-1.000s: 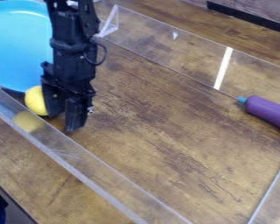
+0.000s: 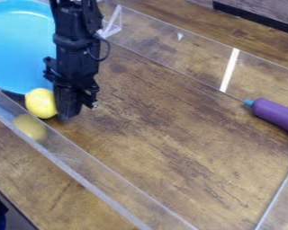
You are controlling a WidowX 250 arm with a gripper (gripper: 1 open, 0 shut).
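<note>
The black gripper (image 2: 65, 106) reaches down at the left, its tip low on the wooden table, right beside a yellow object (image 2: 40, 102) that looks like a lemon. It is shut, and the yellow object sits at its left, against the clear wall near the blue plate. Whether its fingers touch the object is unclear.
A blue plate (image 2: 11, 49) lies at the back left. A purple eggplant-like object (image 2: 274, 118) is at the right. Clear walls (image 2: 93, 171) border the wooden surface (image 2: 171, 135), whose middle is bare.
The gripper has shifted slightly up, and its lower part looks narrower than a second ago. The other objects look still.
</note>
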